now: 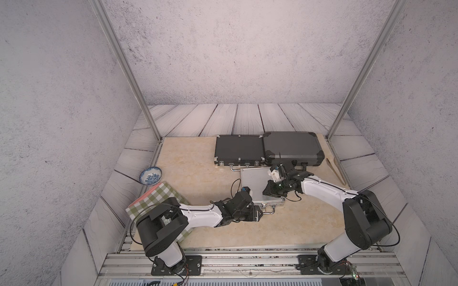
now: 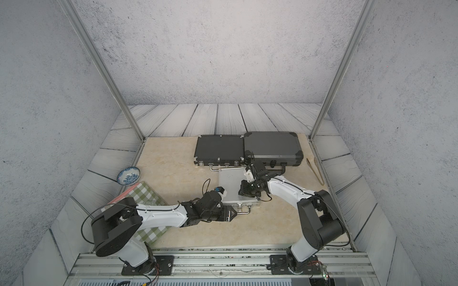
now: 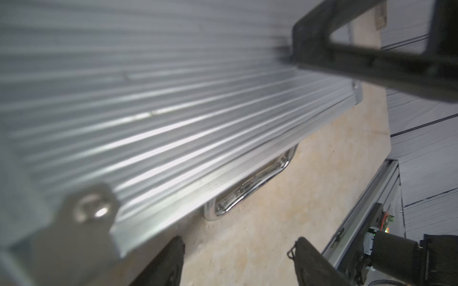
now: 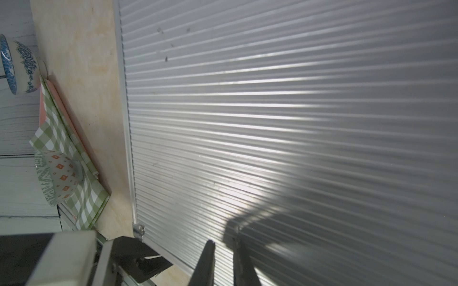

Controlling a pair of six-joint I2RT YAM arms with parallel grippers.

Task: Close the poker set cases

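Note:
A silver ridged case [image 1: 252, 178] lies closed at the middle front, its chrome handle [image 3: 248, 186] toward me, seen in the left wrist view. My left gripper [image 1: 257, 213] is open beside the case's front-left corner, nothing between its fingers. My right gripper [image 2: 245, 188] rests over the lid's right part; its fingertips show narrowly apart low in the right wrist view, and I cannot tell what, if anything, is between them. Behind lie two closed black cases, the smaller [image 1: 238, 147] on the left and the larger [image 1: 293, 145] on the right.
A blue-patterned bowl [image 1: 150, 175] and a green checked cloth [image 1: 152, 195] are at the left. A wooden utensil [image 1: 336, 171] lies at the right edge. The table's back left and front strip are clear.

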